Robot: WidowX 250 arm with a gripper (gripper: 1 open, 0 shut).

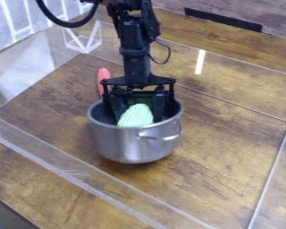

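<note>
A steel pot (136,143) with a side handle stands on the wooden table in the middle of the view. My black gripper (138,97) reaches down into the pot from above, over a pale green ridged object (136,116) lying inside. The gripper's fingertips are hidden in the dark interior, so whether they hold anything cannot be seen.
A red object (103,79) lies behind the pot on the left. Clear plastic edges run along the left of the wooden table. The right side of the table is clear.
</note>
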